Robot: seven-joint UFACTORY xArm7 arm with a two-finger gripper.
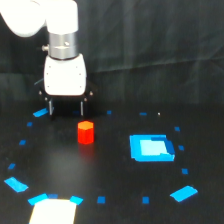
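Observation:
An orange-red block [86,132] stands on the dark table, left of the middle. My gripper [66,107] hangs below the white arm, behind the block and to its left in the picture. Its two dark fingers are spread apart, with only dark background visible between them. Nothing touches the block. To the right lies a blue square tray [135,149] with a white patch inside it.
Blue tape pieces mark the table, among them strips at the front left [16,184] and front right [184,193]. A pale object [52,213] sits at the near edge. Between block and tray the table is clear.

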